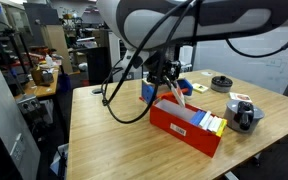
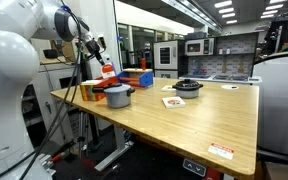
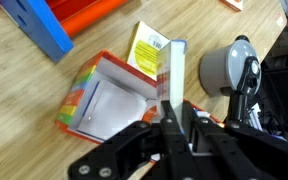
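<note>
My gripper is shut on a slim white packet with blue markings (image 3: 172,72), which projects beyond the fingers in the wrist view. Below it is an open-topped red box with a pale inside (image 3: 112,108). In exterior view 1 the red box (image 1: 189,138) stands on the table, with the gripper (image 1: 170,78) above its far part and the arm hiding some of the view. Exterior view 2 shows the packet (image 2: 107,71), here white and red, hanging over the box area. Several coloured packets (image 1: 213,123) stand at one end of the box.
A grey lidded pot (image 1: 242,115) is close beside the red box. Behind the box lies a blue and red rack (image 3: 44,28). A yellow and white card (image 3: 147,48) lies near the pot. Exterior view 2 shows a dark-lidded pot (image 2: 188,88) and clear table beyond.
</note>
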